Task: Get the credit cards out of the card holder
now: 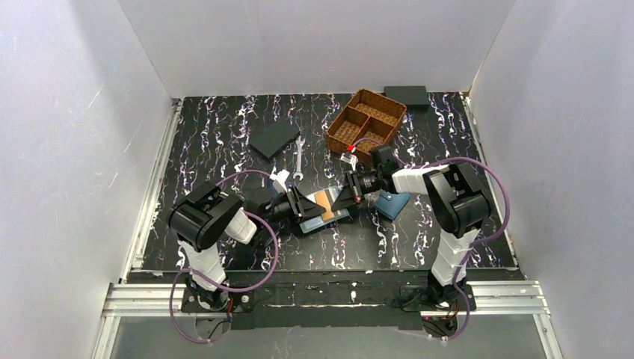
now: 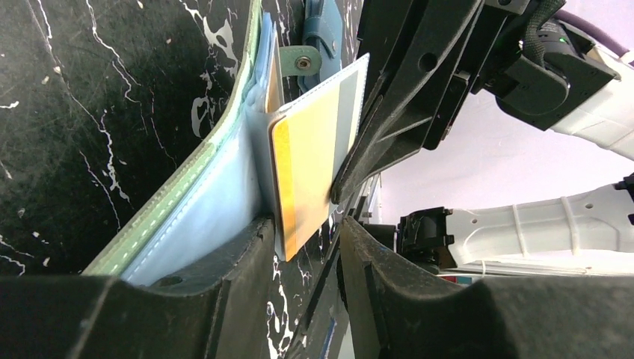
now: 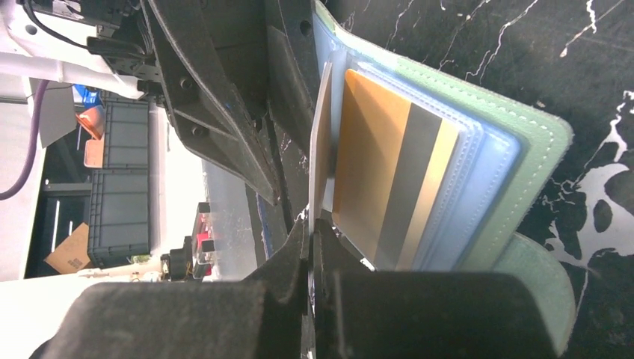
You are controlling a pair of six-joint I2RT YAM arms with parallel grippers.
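The card holder [image 1: 313, 225] with clear blue sleeves and green edge [image 3: 523, 149] lies open between my grippers at the middle front. Orange, striped cards sit in it; more show in the right wrist view [image 3: 381, 164]. My left gripper is open at the holder's near edge, a sleeve and card edge between or just beyond its fingers. My right gripper is shut on a thin upright card or sleeve, seen edge-on; which exactly I cannot tell.
A brown divided basket [image 1: 377, 108] stands at the back right, dark boxes [image 1: 274, 138] and a wrench [image 1: 299, 157] behind the holder. A blue case [image 1: 392, 206] lies right of it. The front table is fairly clear.
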